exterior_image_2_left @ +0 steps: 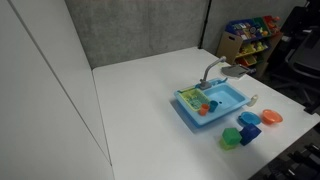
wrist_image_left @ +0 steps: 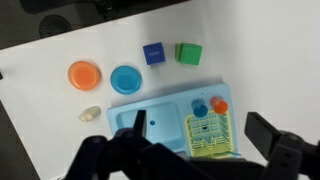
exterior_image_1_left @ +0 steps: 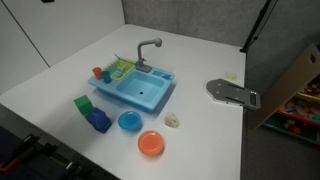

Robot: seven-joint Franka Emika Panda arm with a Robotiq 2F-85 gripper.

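High above the table, my gripper stands open in the wrist view, its dark fingers wide apart with nothing visible between them. Below it is a light-blue toy sink (wrist_image_left: pixel 160 113) with a faucet (exterior_image_1_left: pixel 148 45) and a yellow-green rack (wrist_image_left: pixel 206 140). An orange cup (wrist_image_left: pixel 220 105) and a blue cup (wrist_image_left: pixel 200 109) stand at the rack's edge. A green block (wrist_image_left: pixel 188 54) and a dark-blue block (wrist_image_left: pixel 154 53) sit on the table in front of the sink. Beside them lie a blue dish (wrist_image_left: pixel 126 80) and an orange dish (wrist_image_left: pixel 84 74).
A small beige item (exterior_image_1_left: pixel 171 120) lies near the orange dish. Toward the table's far side is a grey flat pan-like object (exterior_image_1_left: pixel 232 94). Shelves with colourful bins (exterior_image_2_left: pixel 248 40) stand beyond the table. Much of the white tabletop (exterior_image_2_left: pixel 150 110) is bare.
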